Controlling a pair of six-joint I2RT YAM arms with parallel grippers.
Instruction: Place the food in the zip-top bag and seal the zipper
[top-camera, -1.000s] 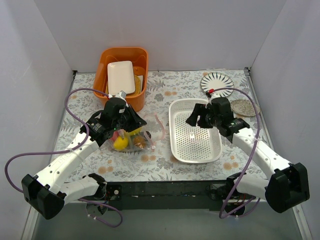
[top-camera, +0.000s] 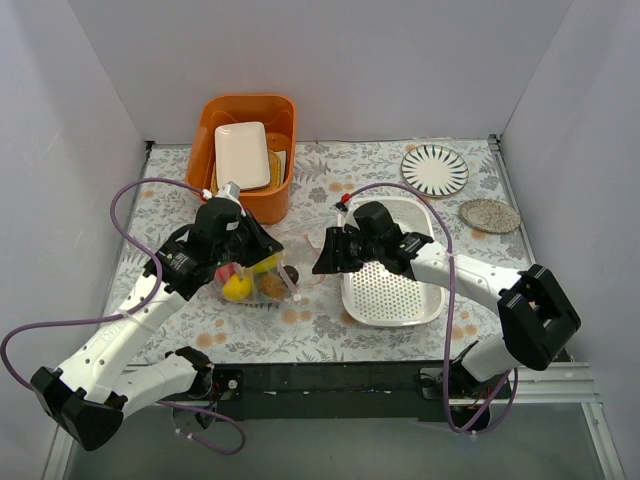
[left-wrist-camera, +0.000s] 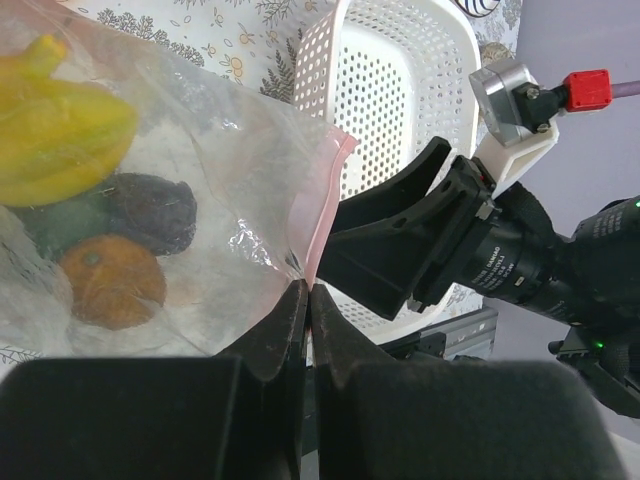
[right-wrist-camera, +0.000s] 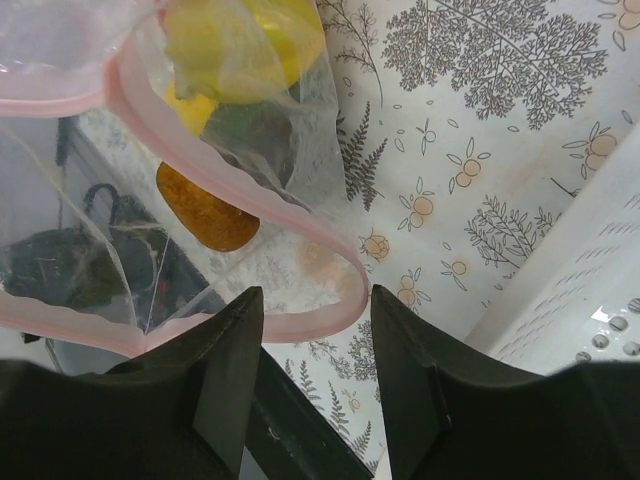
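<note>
The clear zip bag (top-camera: 262, 285) lies left of centre with a yellow fruit (left-wrist-camera: 65, 140), a dark item (left-wrist-camera: 152, 212) and an orange-brown one (right-wrist-camera: 203, 207) inside. My left gripper is shut on the pink zipper edge of the bag. My right gripper has its fingers part open, just at the lower curve of the pink zipper strip at the bag's mouth; whether it touches the strip I cannot tell.
A white perforated basket (top-camera: 392, 300) sits right of the bag. An orange bin (top-camera: 282, 125) with a white tray stands at the back left. Two plates (top-camera: 435, 170) lie at the back right.
My right gripper has moved left, from over the white basket to the bag's mouth. My left gripper has shifted slightly left.
</note>
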